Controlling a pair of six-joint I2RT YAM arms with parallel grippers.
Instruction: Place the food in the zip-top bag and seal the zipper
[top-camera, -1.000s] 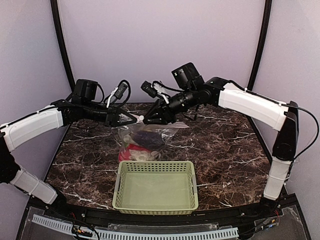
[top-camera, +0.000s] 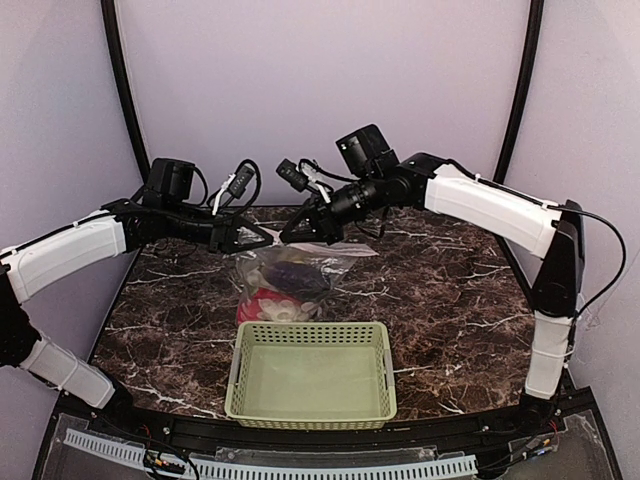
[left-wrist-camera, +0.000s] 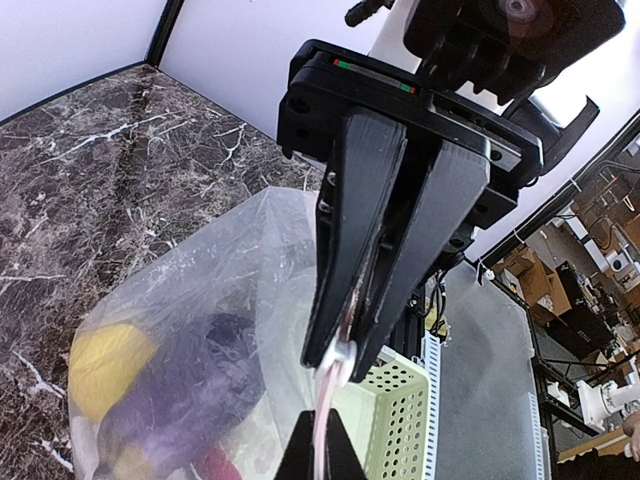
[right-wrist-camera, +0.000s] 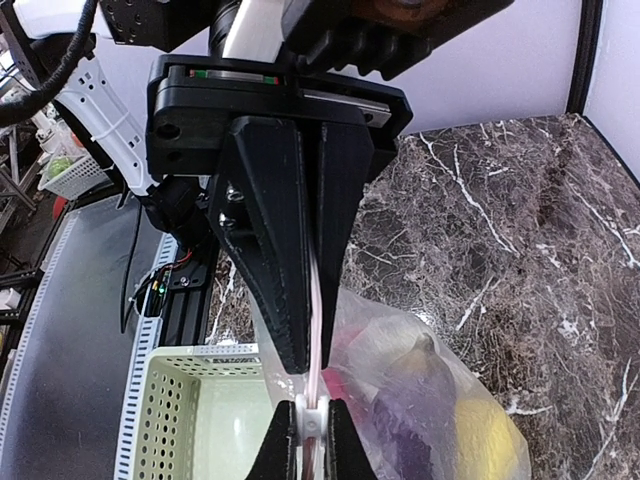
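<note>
A clear zip top bag (top-camera: 295, 285) holding purple, yellow, red and pale items hangs behind the basket, its zipper edge raised between both grippers. My left gripper (top-camera: 262, 238) is shut on the thin zipper strip near its left end. Just beside it, my right gripper (top-camera: 290, 236) is shut at the zipper slider (left-wrist-camera: 338, 360), a small white piece at its fingertips in the left wrist view. The food items (left-wrist-camera: 180, 380) show only blurred through the plastic. Whether the zipper is sealed along its length, I cannot tell.
A pale green plastic basket (top-camera: 310, 375), empty, stands at the front centre of the marble table (top-camera: 450, 300). The table is clear to either side and at the back right.
My right gripper has moved slightly left toward my left gripper and now covers the white slider that showed between them. The left gripper has stayed in place.
</note>
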